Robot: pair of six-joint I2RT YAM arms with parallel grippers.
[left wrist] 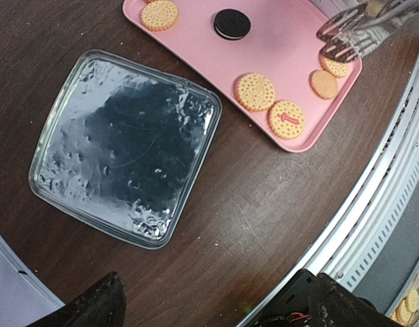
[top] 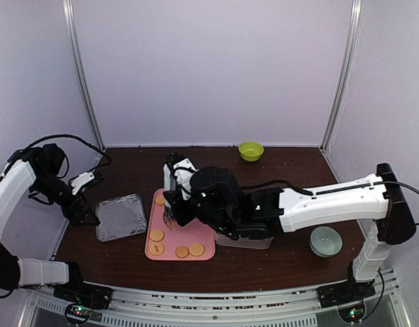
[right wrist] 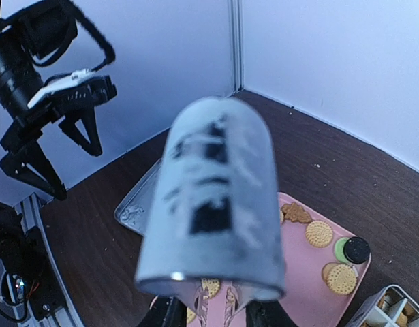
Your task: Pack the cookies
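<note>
Several cookies lie spread on a pink tray (top: pixel 202 235), among them a plain round cookie (top: pixel 197 249) and a dark cookie (left wrist: pixel 232 24). My right gripper is shut on grey metal tongs (right wrist: pixel 209 191). Above the tray, the tongs' toothed tips (left wrist: pixel 352 42) point downward in the left wrist view; no cookie shows between them. Partly under the right arm stands a clear compartment box (top: pixel 243 242), right of the tray; its corner in the right wrist view holds some cookies. Off to the left, my left gripper hangs open and empty.
A clear shallow lid (top: pixel 120 216) lies left of the tray. There is a green bowl (top: pixel 251 150) at the back and a pale glass bowl (top: pixel 326 241) at the right. Bare table shows in front of the lid.
</note>
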